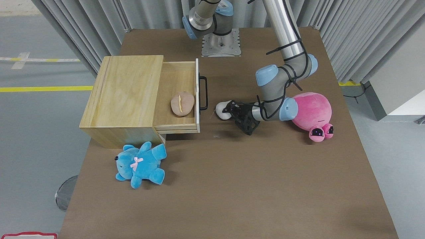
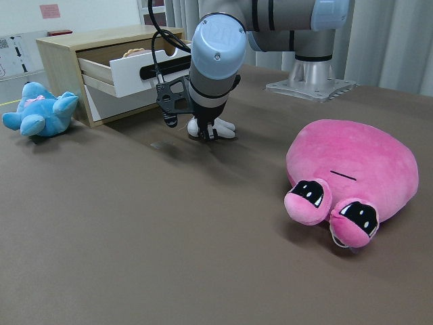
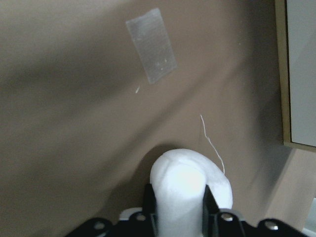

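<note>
The gripper [image 1: 233,111] is low at the table, right of the open wooden drawer [image 1: 175,79], with its fingers around a white plush object [image 3: 178,192]; in the wrist view the plush fills the space between the fingertips. In the left view that white plush [image 2: 223,130] rests on the table under the gripper. A beige round object [image 1: 182,104] with a pale strip lies inside the drawer.
A blue teddy bear [image 1: 141,163] lies in front of the cabinet [image 1: 119,95]. A pink plush toy [image 1: 311,109] sits right of the arm. The front of the brown table [image 1: 247,191] is clear.
</note>
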